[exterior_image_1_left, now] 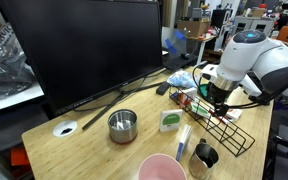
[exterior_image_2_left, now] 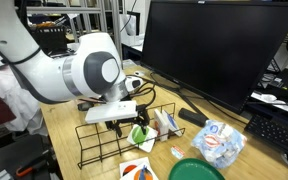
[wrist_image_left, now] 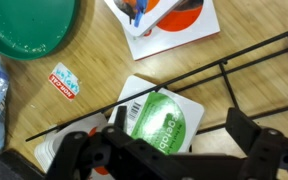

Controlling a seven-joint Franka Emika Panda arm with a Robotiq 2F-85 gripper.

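Inside the black wire rack [exterior_image_2_left: 96, 151] stands a green and white box [wrist_image_left: 165, 124], its printed face toward the wrist camera. My gripper is open over it, with one finger to each side of the box in that view. From exterior view 1, the gripper [exterior_image_1_left: 215, 103] is low at the rack, and its fingertips are hard to make out. In exterior view 2 the green box [exterior_image_2_left: 138, 134] shows just beyond the gripper [exterior_image_2_left: 126, 127]. Whether the fingers touch the box cannot be told.
White packs [exterior_image_2_left: 164, 122] stand in the rack beside the box. Nearby lie a green plate [exterior_image_2_left: 194, 170], a plastic bag [exterior_image_2_left: 218, 145] and an orange-printed white box [exterior_image_2_left: 137, 171]. A pink bowl [exterior_image_1_left: 162, 167], metal mug [exterior_image_1_left: 202, 160] and steel pot [exterior_image_1_left: 123, 126] stand across the table.
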